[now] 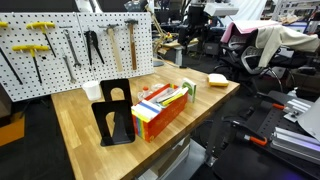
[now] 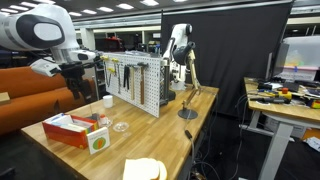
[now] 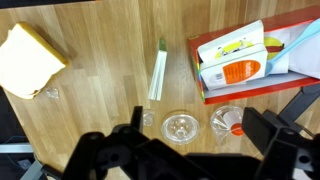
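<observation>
High over the wooden table, my gripper stands open in the wrist view, nothing between its fingers. In exterior view 2 the gripper (image 2: pixel 78 92) hangs above the red box (image 2: pixel 62 135). The red box (image 3: pixel 207 97) holds white packets (image 3: pixel 232 62) and a light blue item (image 3: pixel 297 42). A small white and green carton (image 2: pixel 98 141) stands upright beside it; from above this carton (image 3: pixel 158 72) looks like a thin strip. Under the gripper lie a clear round dish (image 3: pixel 180 127) and a clear container with something red (image 3: pixel 230 120).
A yellow and white pad (image 3: pixel 28 60) lies apart near the table's edge. A black stand (image 1: pixel 115 112) and a white cup (image 1: pixel 93 90) are by the red box. The pegboard (image 1: pixel 65 50) with tools borders the back. Bare tabletop stretches past the dish.
</observation>
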